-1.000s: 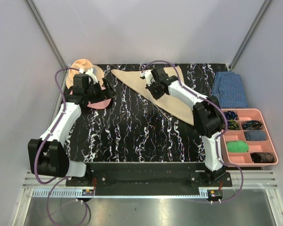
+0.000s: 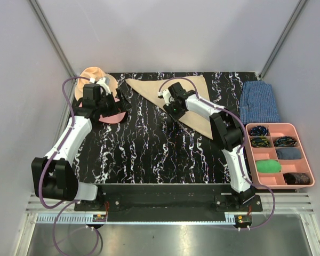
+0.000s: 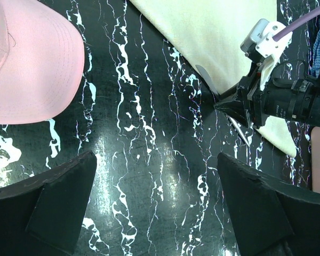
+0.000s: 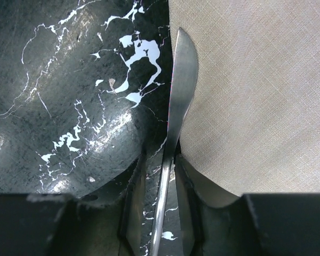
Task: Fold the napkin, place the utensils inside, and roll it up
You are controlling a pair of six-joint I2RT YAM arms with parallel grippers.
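A cream napkin [image 2: 149, 85] lies folded into a large triangular shape at the back middle of the table. Along its near diagonal edge lies a silver knife [image 4: 182, 80], its blade against the cloth. My right gripper is down over the knife's handle, open, with a finger on either side of it. My left gripper stands open over the left side of the table, beside a pink cap [image 3: 32, 69], with nothing between its fingers.
A peach hat [image 2: 96, 72] lies at the back left. A blue checked cloth [image 2: 258, 101] is at the back right, above a pink divided organizer [image 2: 304, 160] holding rolled items. The front middle of the table is clear.
My right gripper has moved down and slightly left onto the knife from above the napkin. The left arm has stayed still.
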